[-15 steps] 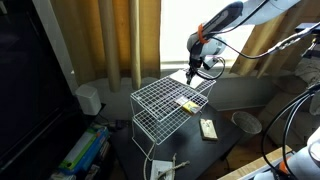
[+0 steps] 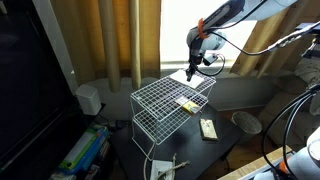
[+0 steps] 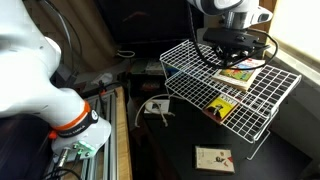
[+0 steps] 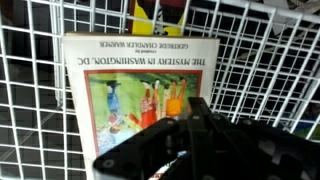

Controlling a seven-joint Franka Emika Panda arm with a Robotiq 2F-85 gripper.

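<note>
A book titled "The Mystery in Washington, DC" (image 4: 112,100) lies flat on the top tier of a white wire rack (image 2: 150,97). The same book (image 3: 238,74) shows in exterior view 2, partly behind my gripper (image 3: 228,58). Seen from the wrist, the dark gripper is shut above the book's right side, with nothing visible between its fingers. Whether the fingertips touch the cover cannot be told. Lower on the rack rests a yellow and red book (image 3: 221,106), whose yellow part also appears at the top of the wrist view.
Another pale book (image 3: 214,160) lies on the dark table (image 3: 178,140) in front of the rack. A power strip with cables (image 2: 163,170) sits at the table's near left. The curtain (image 2: 144,40) and window stand close behind the rack. Bare table surrounds the pale book.
</note>
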